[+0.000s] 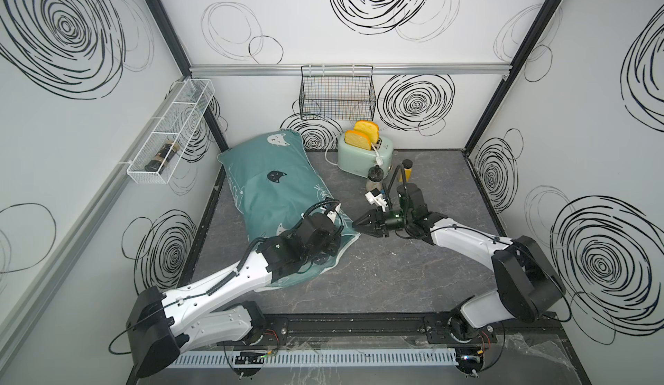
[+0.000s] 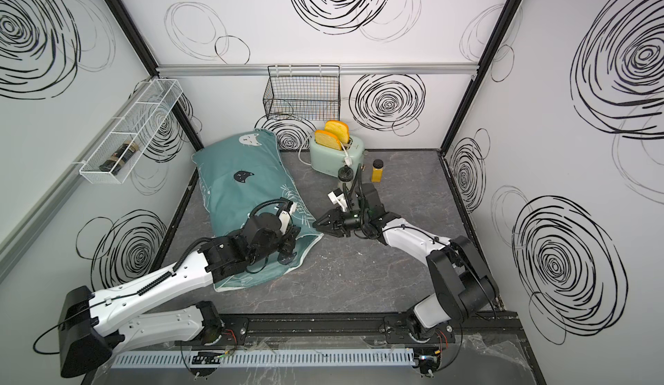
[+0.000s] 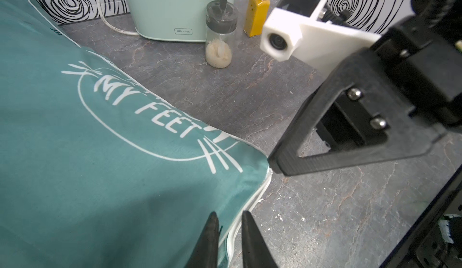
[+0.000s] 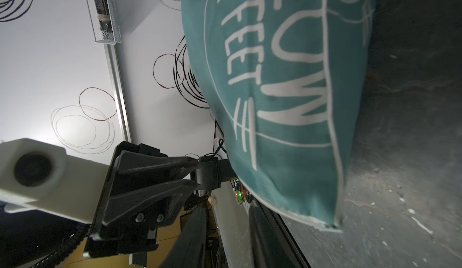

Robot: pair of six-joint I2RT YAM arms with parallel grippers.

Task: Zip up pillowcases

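Note:
A teal pillowcase (image 1: 273, 184) with white-piped edges lies across the left half of the table. My left gripper is at its open edge near the front right corner, fingertips close together on the piped edge (image 3: 255, 198); what exactly sits between them is partly hidden. In the left wrist view my right gripper stands just right of the pillowcase's corner, seen from the side with a fingertip at that corner. In the right wrist view its fingers (image 4: 255, 239) are parted; whether they touch fabric is unclear.
A mint toaster (image 2: 328, 157) with bread stands at the back, a shaker jar (image 3: 219, 51) and yellow bottle (image 2: 377, 172) beside it. Wire baskets (image 1: 337, 94) hang on back and left walls. The right front table area is clear.

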